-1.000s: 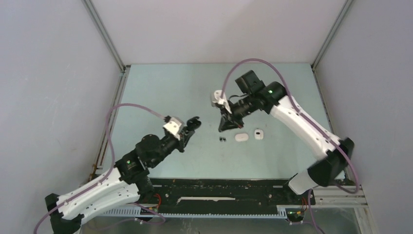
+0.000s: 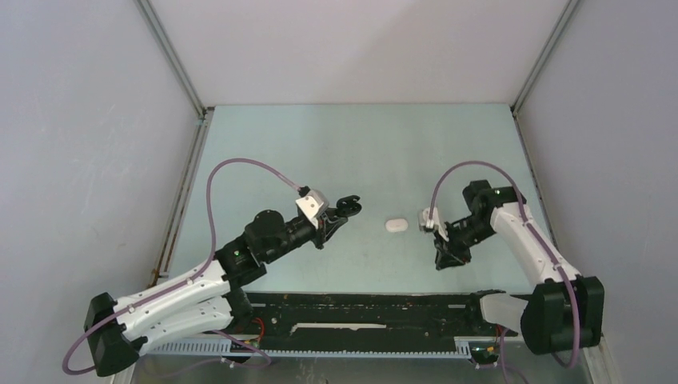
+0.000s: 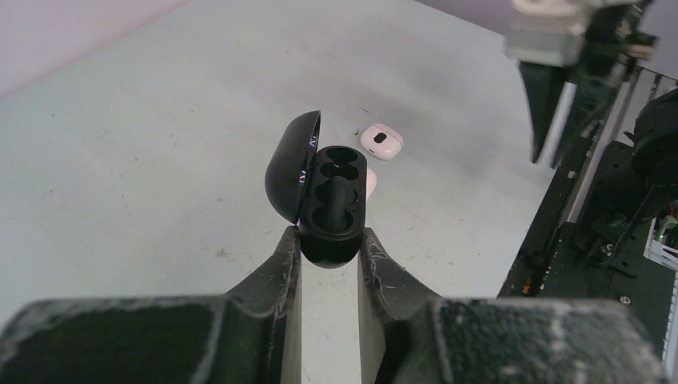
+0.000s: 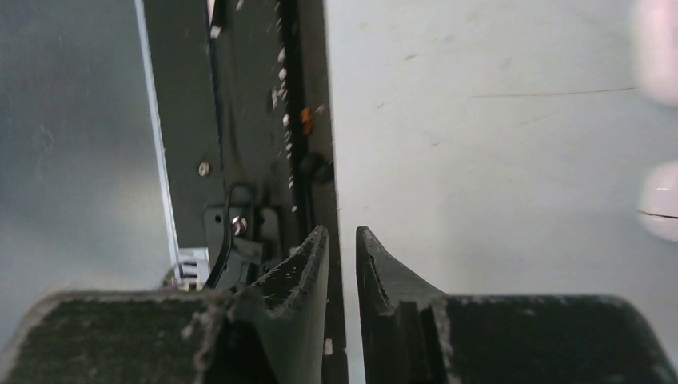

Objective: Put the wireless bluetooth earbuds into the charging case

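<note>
In the left wrist view the black charging case [image 3: 332, 232] stands lid up in my left gripper, which is shut on it; dark cavities show in its top. In the top view that gripper [image 2: 328, 220] is left of centre above the table. My right gripper [image 2: 442, 256] is low at the right, fingertips pointing down, slightly apart with nothing seen between them in the right wrist view [image 4: 342, 234]. I cannot make out any loose earbuds clearly.
A white case [image 3: 380, 141] and a white piece [image 2: 396, 226] lie on the pale table [image 2: 336, 144]. Walls stand on both sides; the table's front edge borders a dark rail. The back of the table is clear.
My right arm has swung right and toward the front, lower over the table. My left gripper has moved right with the black case since a second ago.
</note>
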